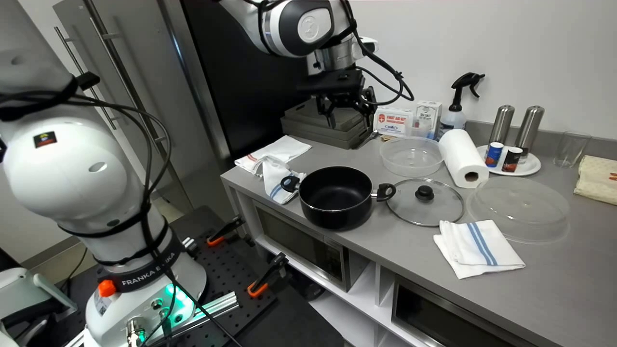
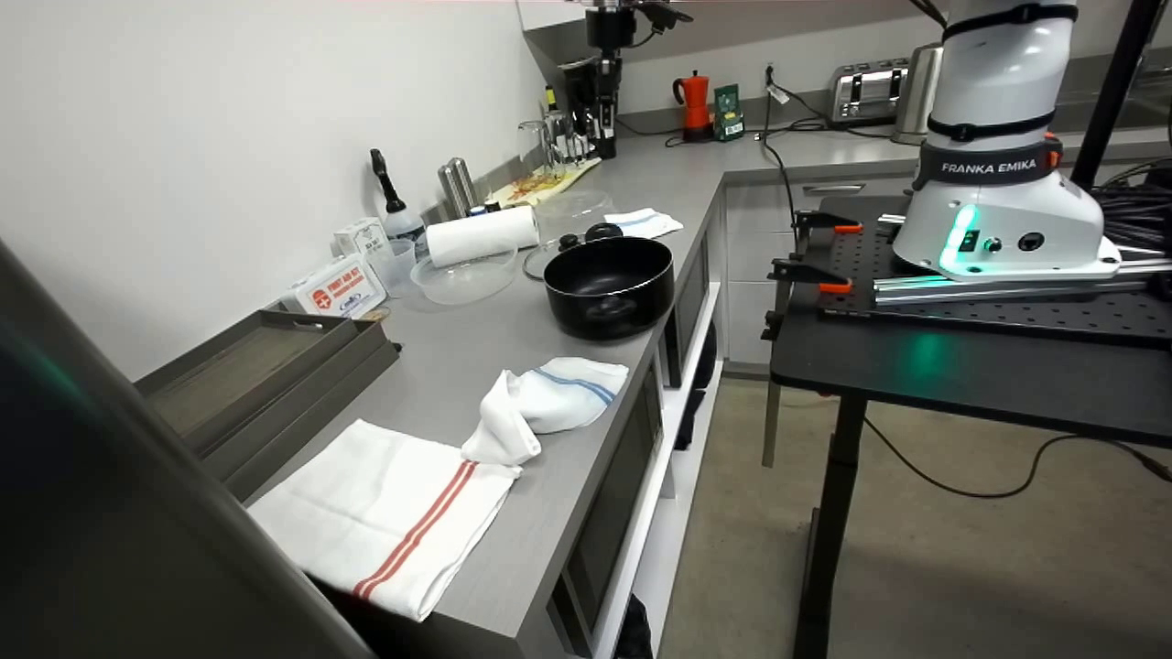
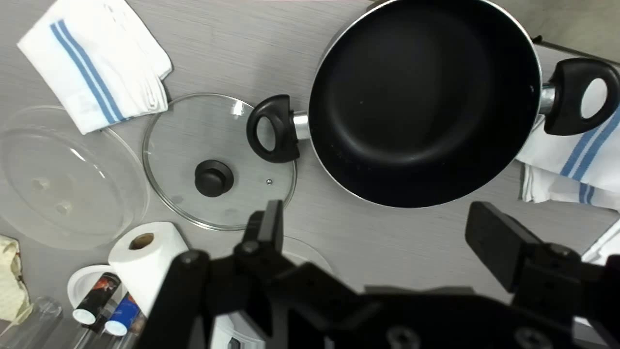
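My gripper is open above the counter, its two fingers wide apart with nothing between them. In exterior view 1 the gripper (image 1: 350, 118) hangs in the air over the back of the counter, beyond the pot. The black two-handled pot (image 1: 336, 196) stands upright and empty near the front edge. Beside it the glass lid (image 1: 437, 203) lies flat, its black knob (image 3: 213, 178) up. One white towel with blue stripes (image 1: 479, 248) is folded right of the lid. Another blue-striped towel (image 2: 566, 397) lies crumpled by the pot, touching a red-striped towel (image 2: 385, 509).
Clear plastic bowl (image 1: 411, 155), paper towel roll (image 1: 461, 159) and clear plastic cover (image 1: 518, 208) lie behind and right of the pot. Stacked grey trays (image 2: 275, 384), a first aid box (image 1: 393, 122) and a spray bottle (image 1: 454, 115) stand along the wall. Bare counter lies at the right front.
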